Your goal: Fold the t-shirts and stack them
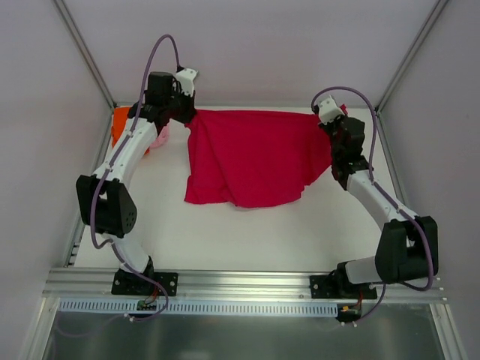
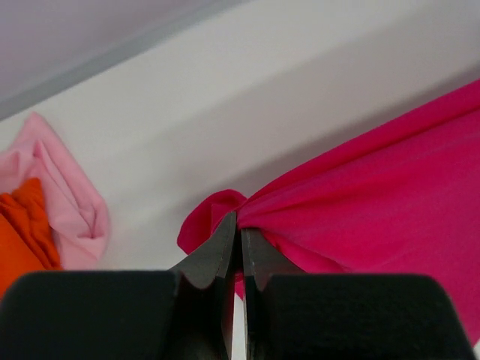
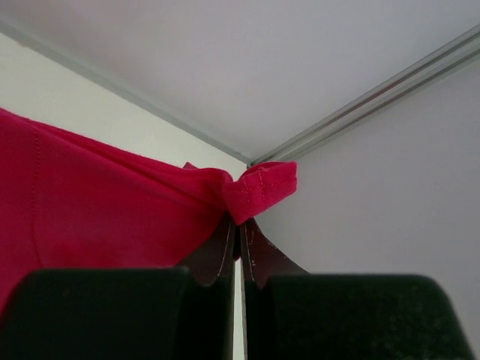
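Note:
A magenta t-shirt [image 1: 255, 157] stretches between my two grippers over the white table, its lower part spread on the surface. My left gripper [image 1: 187, 112] is shut on one upper corner at the back left; in the left wrist view the fabric [image 2: 375, 187] runs from the fingertips off to the right. My right gripper [image 1: 326, 120] is shut on the other upper corner, with a folded bit of cloth [image 3: 259, 187] standing above its fingertips in the right wrist view.
Orange cloth [image 2: 19, 232] and pink cloth [image 2: 64, 195] lie at the back left, partly behind the left arm in the top view. The front of the table [image 1: 232, 240] is clear. Walls border the sides and back.

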